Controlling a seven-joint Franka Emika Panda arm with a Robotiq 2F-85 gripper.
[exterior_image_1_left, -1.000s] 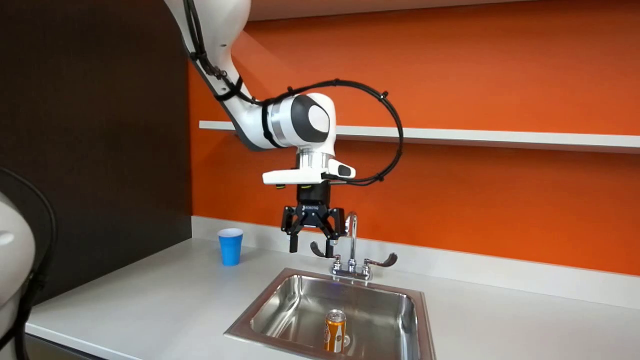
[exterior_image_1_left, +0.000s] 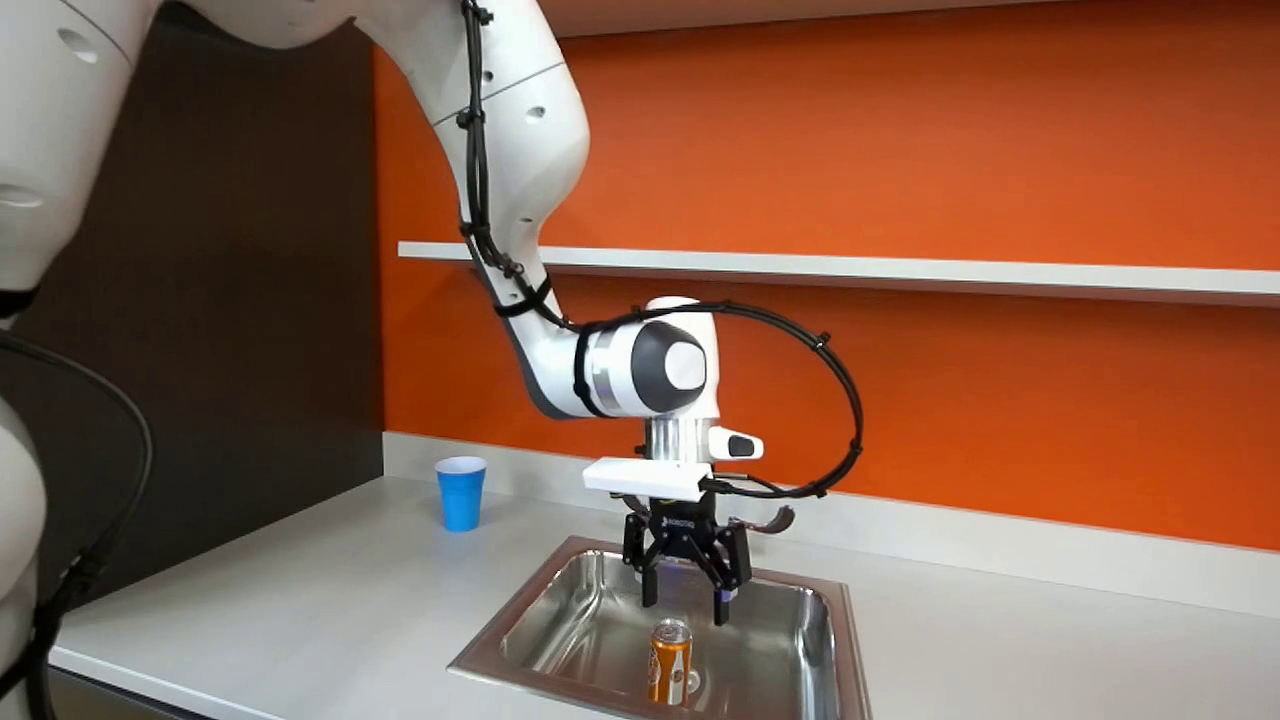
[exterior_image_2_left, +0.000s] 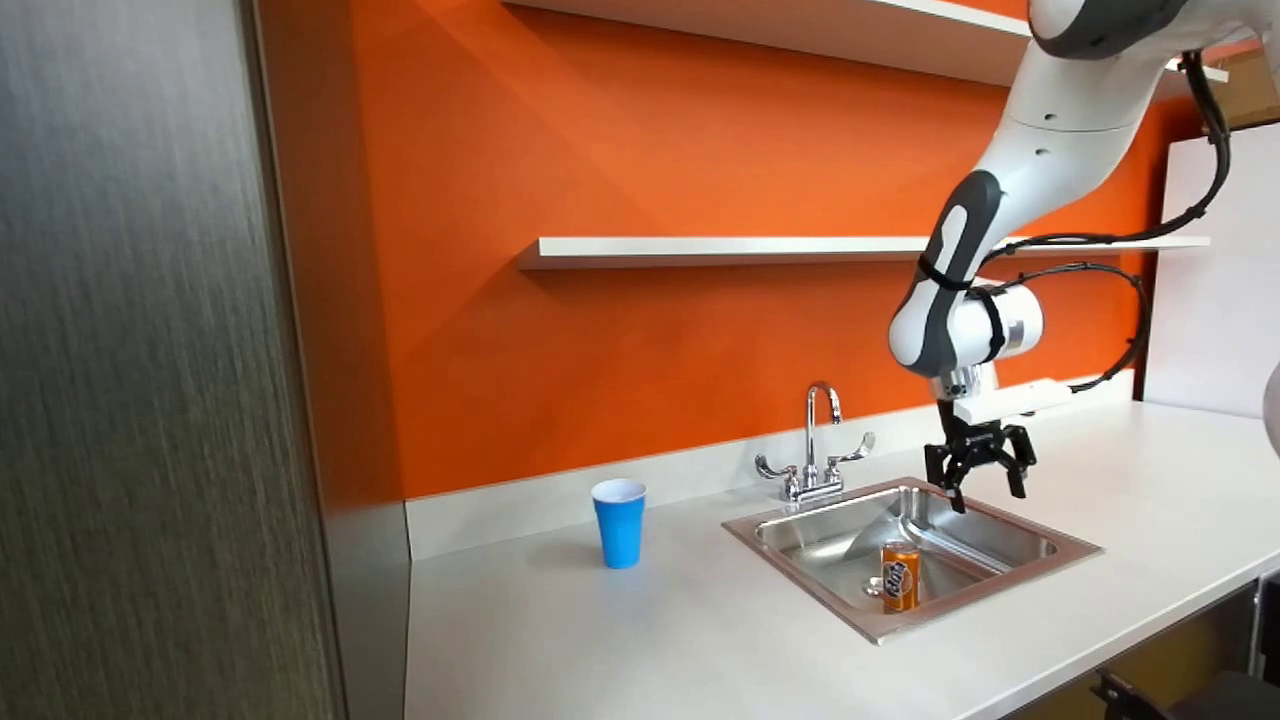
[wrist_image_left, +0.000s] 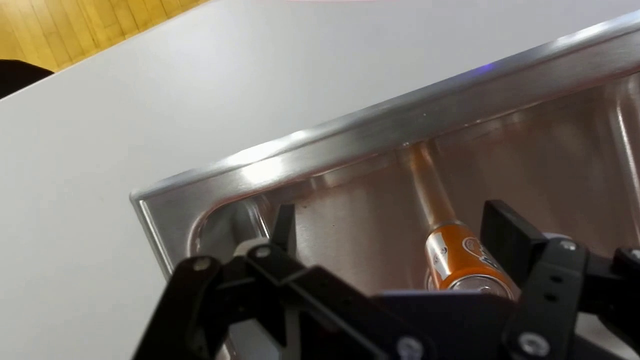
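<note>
An orange soda can (exterior_image_1_left: 671, 667) stands upright on the floor of the steel sink (exterior_image_1_left: 840, 600), near its front side. My gripper (exterior_image_1_left: 685, 600) hangs above the sink, pointing down, its fingers spread with nothing between them. In the wrist view the can (wrist_image_left: 459, 255) lies below the gap, close to the right-hand finger (wrist_image_left: 507, 237), while the left finger (wrist_image_left: 285, 228) is well away from it. Exterior view 2 has the gripper (exterior_image_2_left: 987, 496) above the sink's far right part, higher than the can (exterior_image_2_left: 900, 578) and apart from it.
A blue cup (exterior_image_1_left: 461, 494) stands upright on the counter left of the sink. The faucet (exterior_image_2_left: 812, 438) rises at the sink's back edge, and a white shelf (exterior_image_2_left: 780, 248) runs along the orange wall. Bare counter (exterior_image_1_left: 1020, 648) lies right of the sink.
The arm has come down and shifted right in exterior view 1, from in front of the faucet to over the sink. The fingers remain spread. Can and cup have not moved.
</note>
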